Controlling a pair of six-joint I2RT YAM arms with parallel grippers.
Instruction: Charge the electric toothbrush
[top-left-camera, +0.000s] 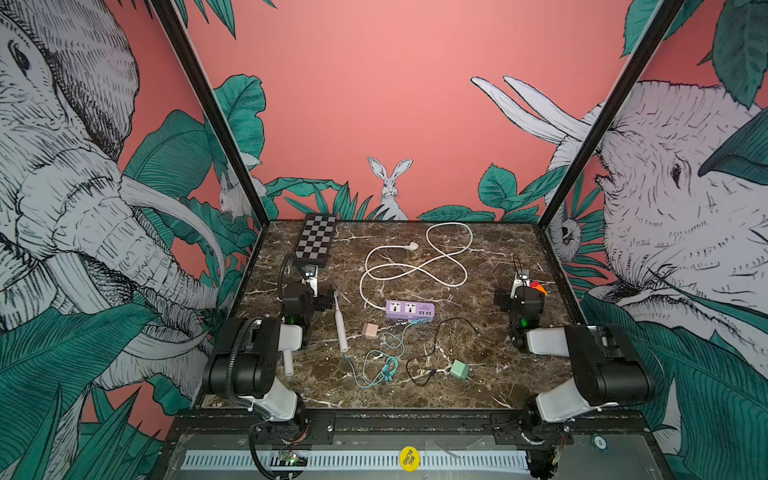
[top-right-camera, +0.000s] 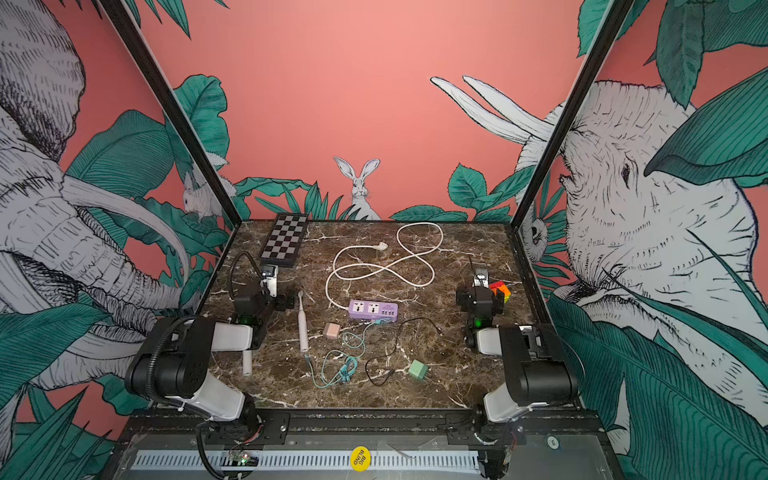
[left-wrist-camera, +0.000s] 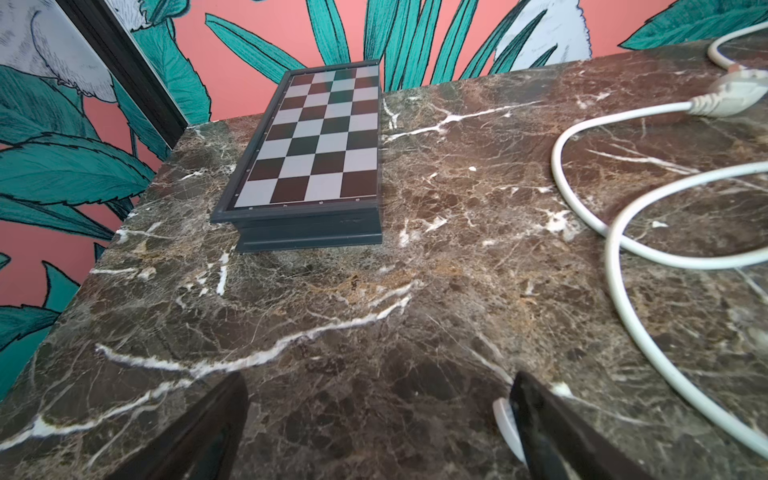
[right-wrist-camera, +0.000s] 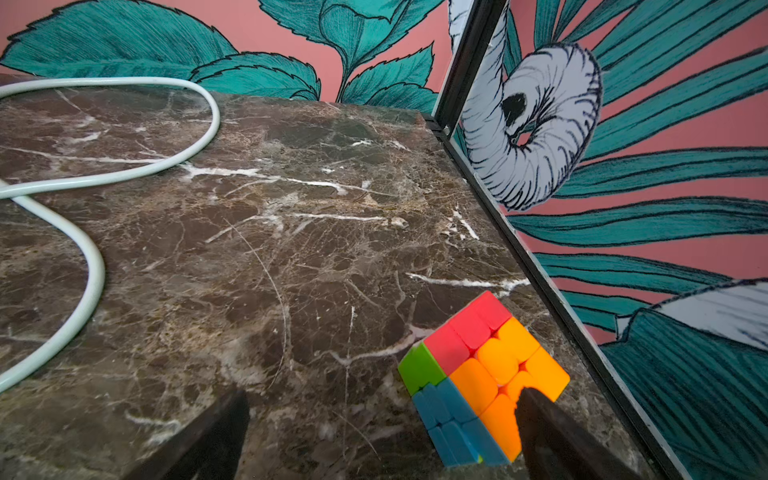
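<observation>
The pale pink electric toothbrush (top-left-camera: 341, 326) lies on the marble table just right of my left gripper, its head (left-wrist-camera: 507, 428) partly hidden behind a finger in the left wrist view. That gripper is open and empty. My right gripper also stands open, over the right side of the table with nothing held. A teal cable (top-left-camera: 387, 369) lies coiled near the toothbrush's lower end. Nearby are a small pink block-like adapter (top-right-camera: 331, 329), a green adapter (top-right-camera: 417, 369) and a purple power strip (top-right-camera: 384, 309). A white cylindrical piece (top-right-camera: 247, 363) rests beside the left arm.
A checkered box (left-wrist-camera: 320, 136) occupies the back left. The strip's white cord (top-left-camera: 468, 256) loops across the back middle, and a black cable (top-left-camera: 437, 344) crosses the centre. A colourful cube (right-wrist-camera: 480, 376) sits by the right gripper. Front right table is clear.
</observation>
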